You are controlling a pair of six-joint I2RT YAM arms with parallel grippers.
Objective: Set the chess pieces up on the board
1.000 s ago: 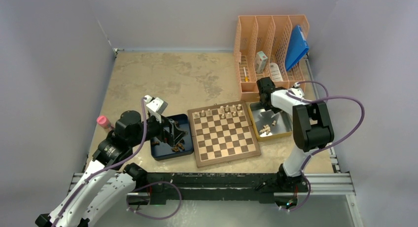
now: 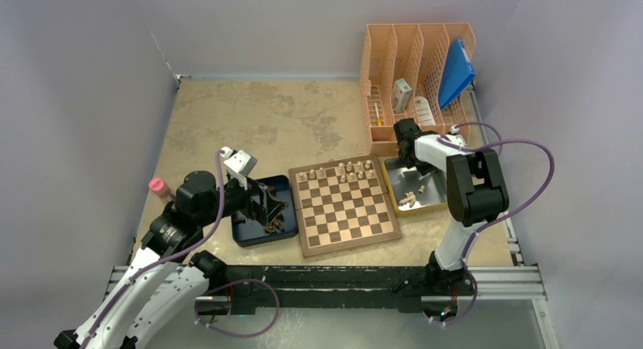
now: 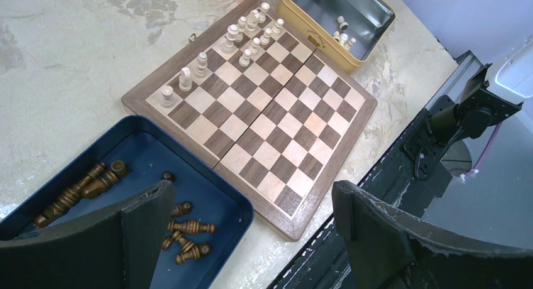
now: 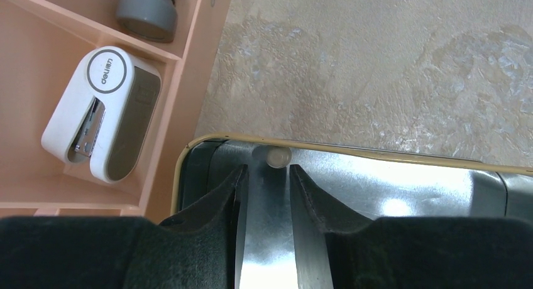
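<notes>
The chessboard [image 2: 345, 243] lies mid-table, with several pale pieces [image 3: 229, 39] upright along its far side. At its right is a gold-rimmed metal tray [image 2: 390, 193] holding loose pale pieces [image 3: 343, 38]. My right gripper is down at this tray, its fingers [image 4: 305, 201] parted by a narrow gap. One pale piece [image 4: 279, 157] stands by the tray's far wall, just beyond the fingertips; whether they touch it I cannot tell. Over the dark blue tray [image 2: 261, 243], which holds dark brown pieces [image 3: 188, 227], my left gripper hangs wide open and empty.
An orange divided rack [image 2: 383, 140] stands right behind the metal tray, with a white stapler [image 4: 104, 113] in one compartment. A pink object [image 2: 158, 187] is beside the left arm. The back left of the table [image 2: 250, 117] is bare.
The right arm has shifted very slightly to the left over the metal tray. Its cable has swung a little. The left arm and the board's pieces look almost unchanged.
</notes>
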